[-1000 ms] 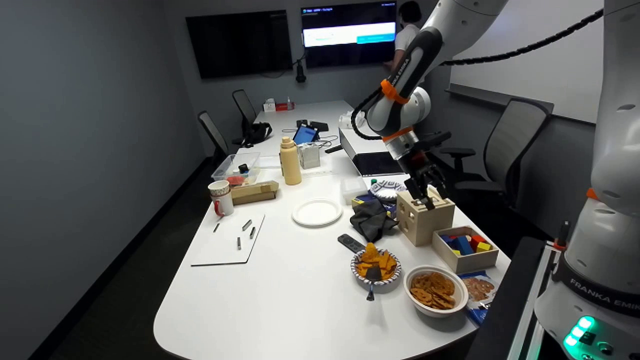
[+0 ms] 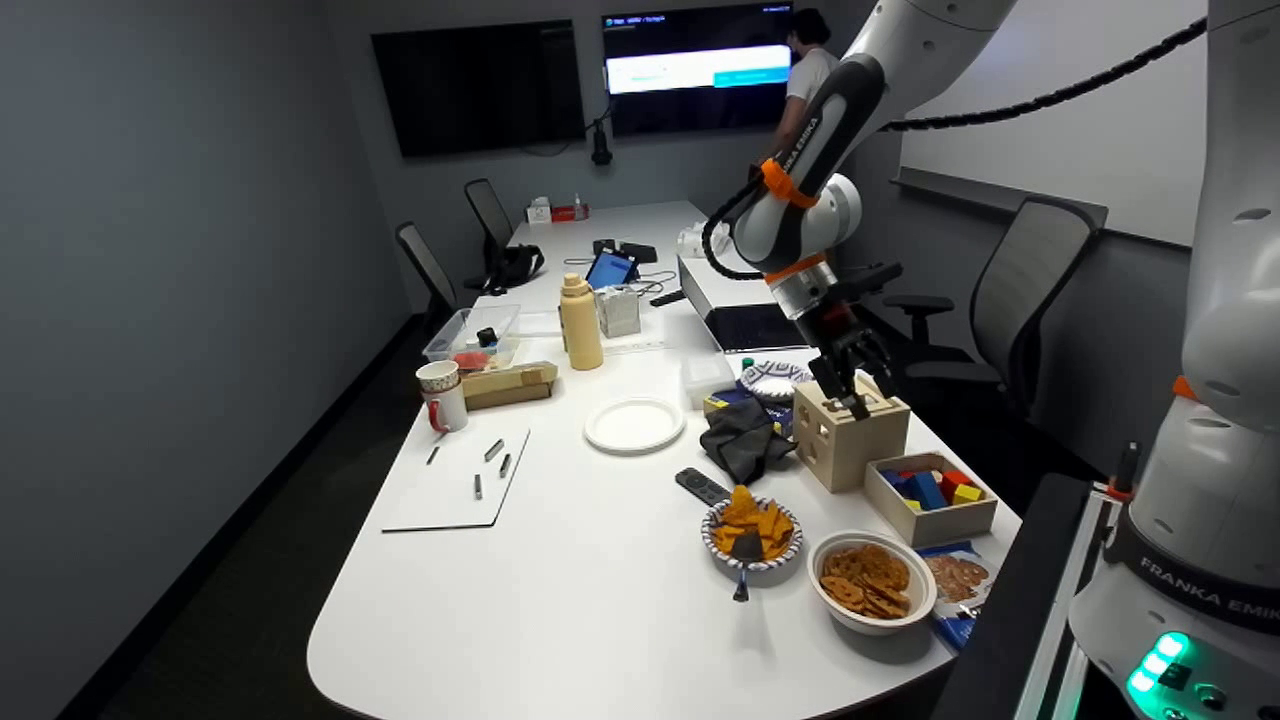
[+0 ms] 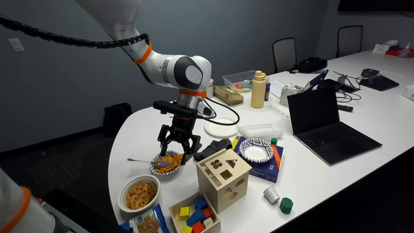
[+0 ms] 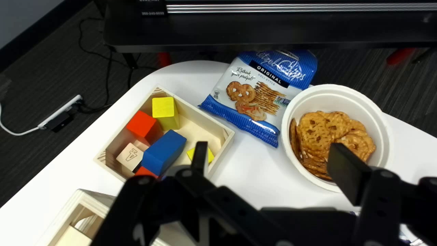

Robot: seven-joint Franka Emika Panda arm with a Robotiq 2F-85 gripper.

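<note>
My gripper stands open above the table, with nothing between its fingers. Below it in the wrist view lie a wooden tray of coloured blocks, a blue pretzel bag and a white bowl of pretzel crisps. The wooden shape-sorter box, with holes in its top and side, stands next to the block tray. A patterned bowl of orange chips has a dark-headed utensil resting in it. In exterior view 2 the gripper partly overlaps that bowl.
A dark cloth, a remote and a white plate lie near the bowls. A blue book bears a patterned bowl. A silver cup and green block lie near the edge. The table's front left is clear.
The arm, the gripper and the things on the table look the same as before. Only the person in the background has shifted slightly.
</note>
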